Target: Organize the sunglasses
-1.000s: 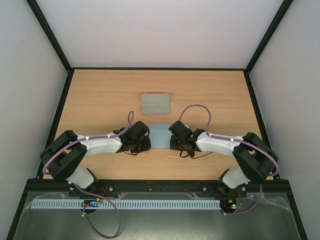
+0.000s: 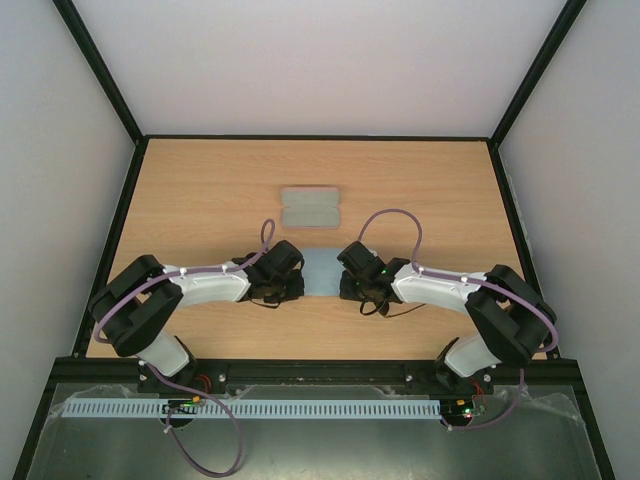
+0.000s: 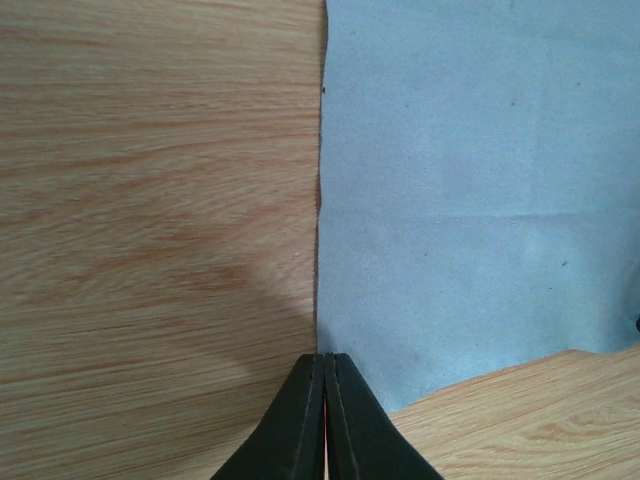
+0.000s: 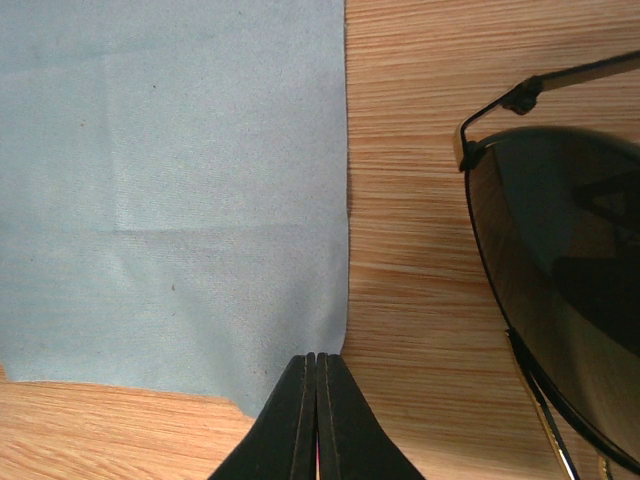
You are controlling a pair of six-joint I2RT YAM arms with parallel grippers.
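A pale blue cloth (image 2: 321, 270) lies flat between the two grippers. In the left wrist view my left gripper is at the cloth's left edge, fingertips close together on or just over it; whether it grips the fabric is unclear. My right gripper is shut at the cloth's opposite edge, near its lower corner. A pair of sunglasses (image 4: 555, 250) with a dark lens and thin metal frame lies on the wood right of the cloth in the right wrist view, mostly out of view.
An open grey-green case (image 2: 310, 208) sits behind the cloth at the centre. The wooden table (image 2: 420, 175) is clear at the back and along both rear sides.
My left arm has shifted slightly to the right, toward the cloth, over the last second. The right arm and the case look unchanged.
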